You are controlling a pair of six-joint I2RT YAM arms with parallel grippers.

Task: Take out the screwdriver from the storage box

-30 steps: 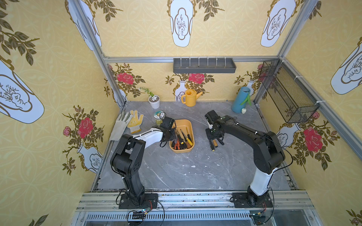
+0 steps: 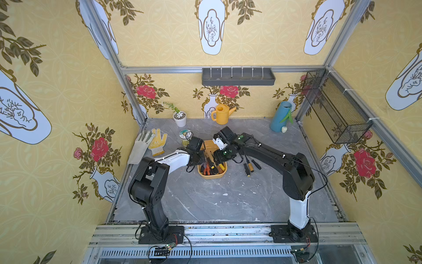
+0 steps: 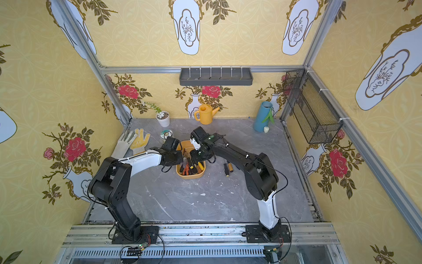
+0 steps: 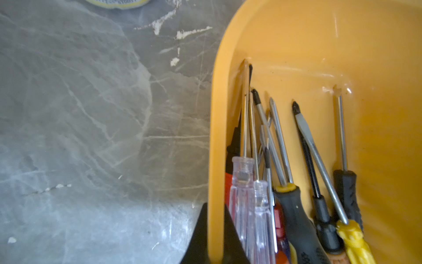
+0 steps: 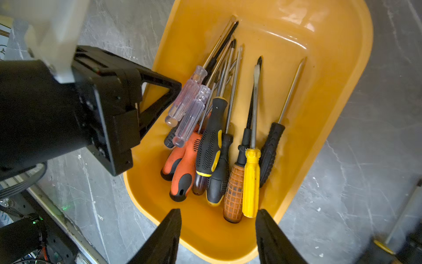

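Note:
An orange storage box holds several screwdrivers with clear, orange, black and yellow handles, among them a yellow one. My left gripper is shut at the box's left wall, its fingers either side of the rim in the left wrist view; in the right wrist view it reaches over that edge beside the clear handles. My right gripper stands open above the box, the screwdrivers between and beyond its fingertips in that view, none held.
Loose tools lie right of the box. Gloves, a potted plant, a watering can and a blue pitcher stand or lie around the back and left. The front worktop is clear.
My right arm has moved left from over the loose tools to above the storage box. The left arm stays where it was.

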